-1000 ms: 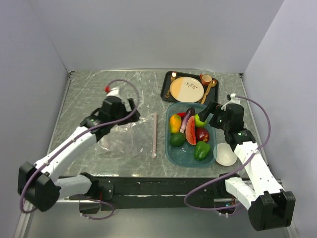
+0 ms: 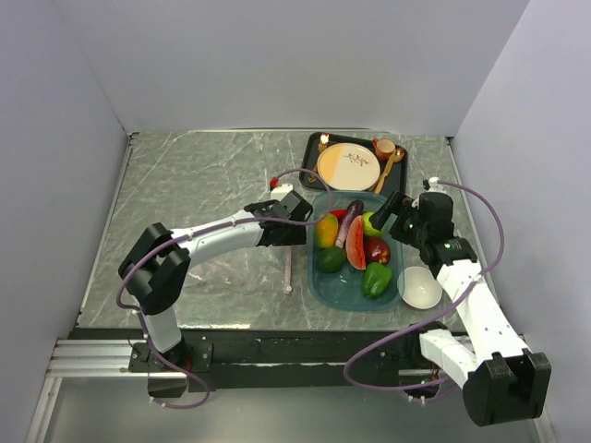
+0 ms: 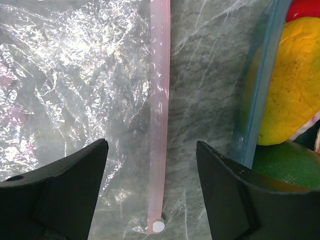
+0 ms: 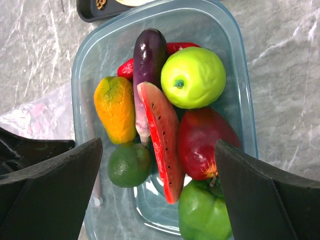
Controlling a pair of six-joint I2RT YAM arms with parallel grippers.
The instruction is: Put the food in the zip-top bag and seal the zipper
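Observation:
The clear zip bag [image 3: 75, 90] lies flat on the counter, its pink zipper strip [image 3: 159, 110] beside the blue plastic bin [image 2: 342, 295]. My left gripper hangs over that strip, fingers apart, nothing between them. My right gripper [image 2: 388, 208] is open above the bin's upper right. In the bin are a yellow pepper [image 4: 112, 110], eggplant [image 4: 150, 57], red pepper [image 4: 182, 47], green apple [image 4: 192, 80], watermelon slice [image 4: 165, 140], red fruit [image 4: 202, 140], avocado [image 4: 129, 165] and green pepper [image 4: 202, 212].
A black tray [image 2: 307, 166] with a plate [image 2: 348, 166], cup [image 2: 386, 148] and utensils stands behind the bin. A white bowl [image 2: 422, 288] sits at the right front. The counter's left part is mostly clear.
My left arm has swung rightward, bringing its gripper from over the bag to the zipper strip beside the bin. The right arm shifted very slightly.

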